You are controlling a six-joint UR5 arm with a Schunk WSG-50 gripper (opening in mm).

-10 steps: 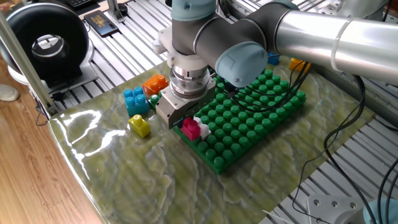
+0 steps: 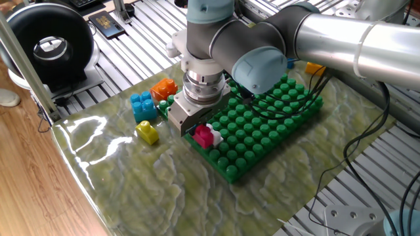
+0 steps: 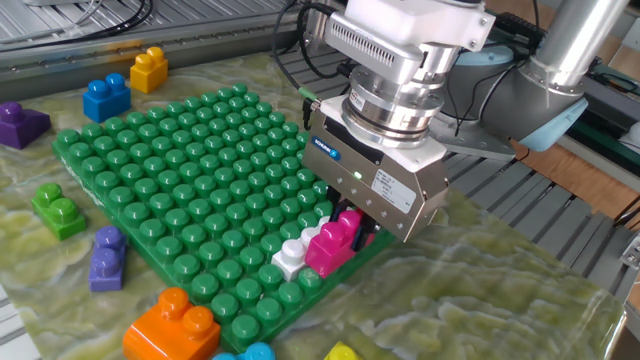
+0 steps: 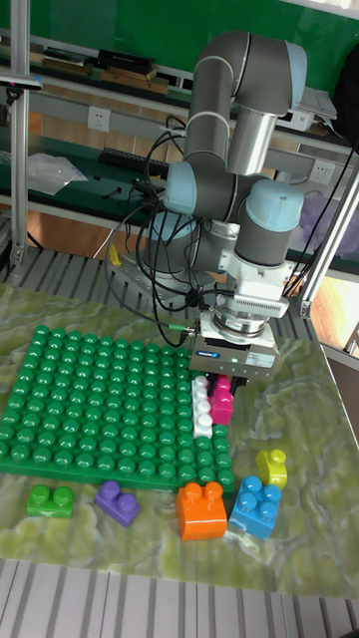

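A pink brick is at the edge of the green studded baseplate, right beside a white brick. My gripper points down over it, shut on the pink brick, with dark fingers at its sides. In exterior view 3 the pink brick stands just right of the white brick, near the plate's right edge. Whether the pink brick is fully seated on the studs I cannot tell. In exterior view 1 the gripper body hides part of both bricks.
Loose bricks lie around the plate: yellow, light blue, orange, lilac, light green, dark purple, blue and yellow-orange. Cables hang over the plate. Most studs are bare.
Over the last second the gripper and the pink brick have shifted slightly to the right together in exterior view 1. The other bricks stay where they were.
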